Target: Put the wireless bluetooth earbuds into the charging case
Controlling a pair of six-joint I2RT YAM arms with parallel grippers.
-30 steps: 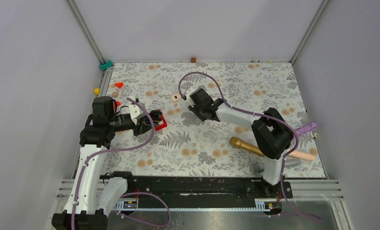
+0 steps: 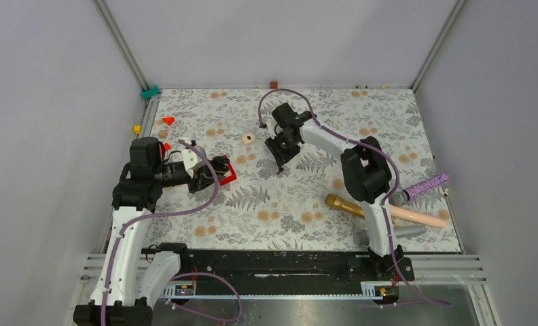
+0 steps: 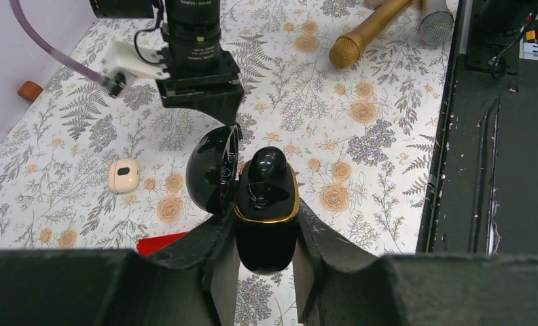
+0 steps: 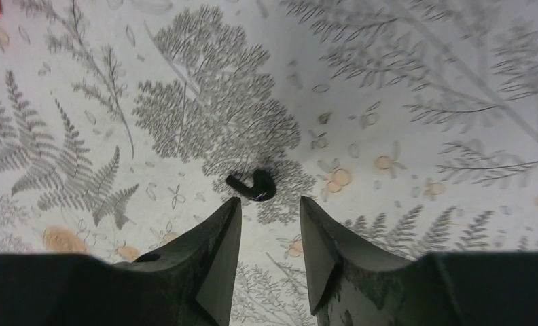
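My left gripper is shut on the black charging case [image 3: 213, 170], whose lid is up; a glossy black earbud sits in its gold-rimmed body. In the top view that gripper [image 2: 208, 178] is at the left of the table. A loose black earbud [image 4: 256, 187] lies on the floral cloth [image 2: 300, 210], just beyond the fingertips of my right gripper. That gripper stands part open above it with nothing between its fingers, near the table's middle in the top view.
A small pale pink case [image 2: 248, 138] lies behind, between the grippers. A red object [image 2: 229, 178] is under the left gripper. Microphones [image 2: 341, 205], one of them purple, lie at the front right. The central cloth is mostly clear.
My right arm has risen and shifted slightly, its elbow moving left, and the loose earbud is now visible below its fingers. The left arm holds still with the case.
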